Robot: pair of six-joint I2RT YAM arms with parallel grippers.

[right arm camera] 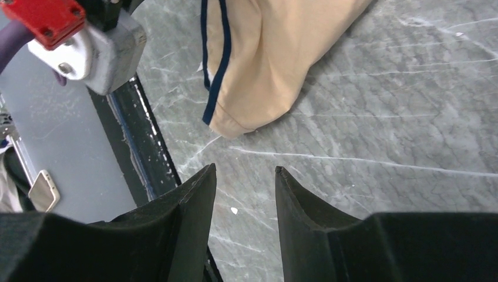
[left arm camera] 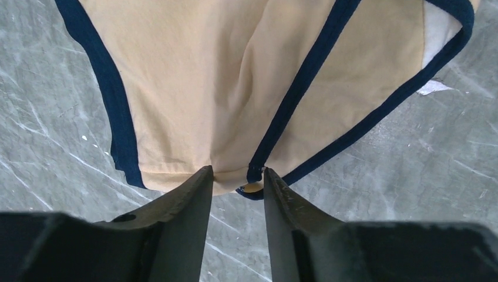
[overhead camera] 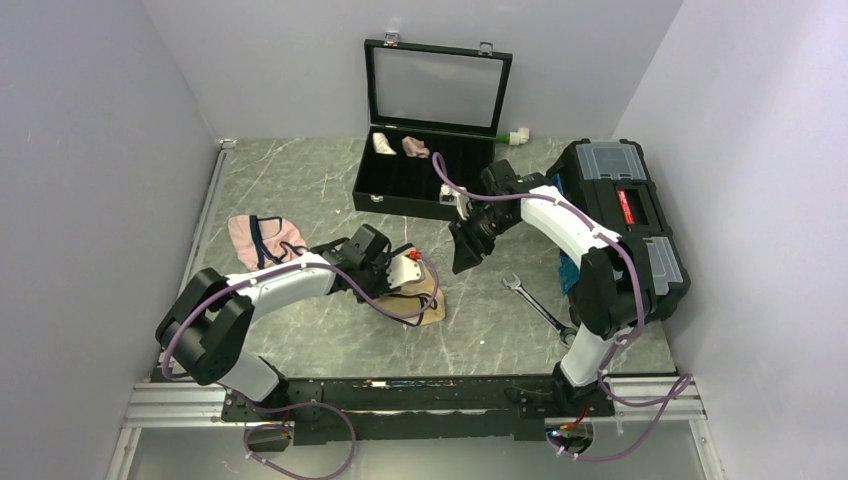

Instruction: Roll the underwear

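Note:
Beige underwear with dark navy edging lies on the grey marbled table, partly hidden in the top view by my left arm. In the left wrist view, my left gripper is open, its fingertips over the lower edge of the beige underwear, where the navy bands meet. The cloth is not visibly pinched. My right gripper is open over bare table, to the right of the cloth in the top view; nothing sits between its fingers. One corner of the beige underwear lies beyond those fingers.
Pink underwear with navy edging lies at the left. The open black box at the back holds a white item and a pink item. A wrench and black toolbox occupy the right side.

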